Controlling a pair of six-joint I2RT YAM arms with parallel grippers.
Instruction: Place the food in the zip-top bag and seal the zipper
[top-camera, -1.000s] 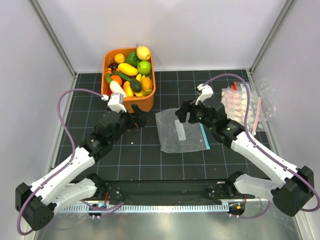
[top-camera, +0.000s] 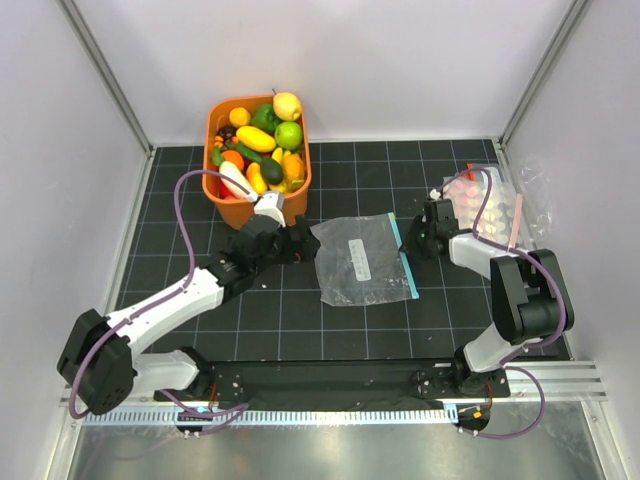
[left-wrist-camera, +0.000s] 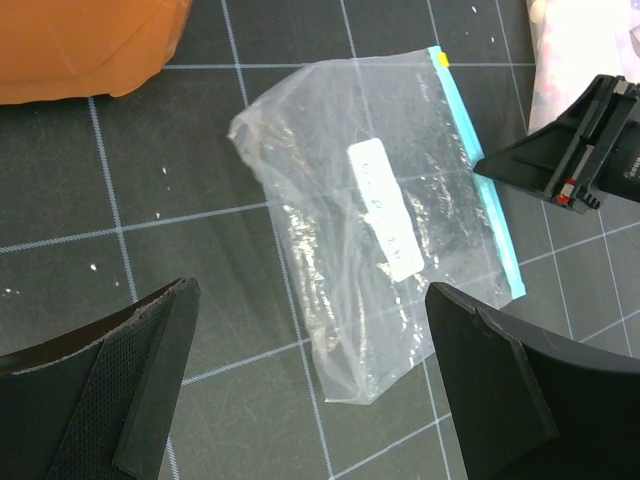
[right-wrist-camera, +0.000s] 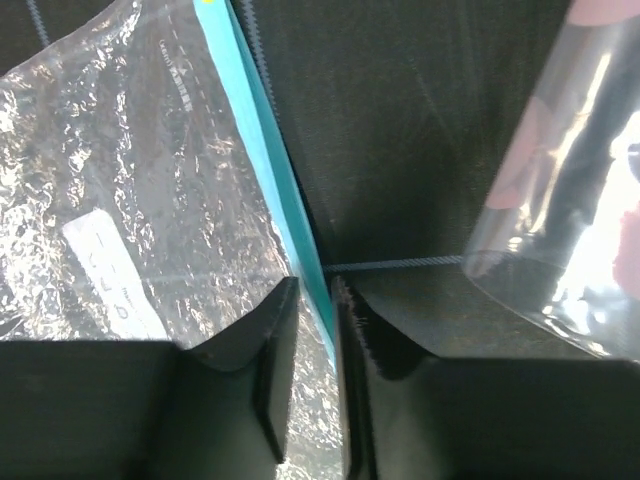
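A clear zip top bag (top-camera: 340, 270) lies flat and looks empty on the dark tiled mat, its blue zipper strip (top-camera: 405, 262) along the right side. My right gripper is down at that strip, its fingers part open with the blue edge running between the tips. Whether they touch the plastic I cannot tell. My left gripper hangs open above the bag's left side, nothing between its fingers. Toy food, such as a yellow squash (top-camera: 255, 138) and a green apple (top-camera: 288, 135), fills the orange bin (top-camera: 240, 212) at the back left.
A filled clear bag with pink-edged contents (top-camera: 480, 210) lies at the back right, close beside my right arm. Bare mat (top-camera: 280, 325) stretches in front of and left of the flat bag.
My right gripper has moved right and down from above the bag to its zipper strip, its fingers closing somewhat. The left gripper has shifted right toward the bag, which stays in place.
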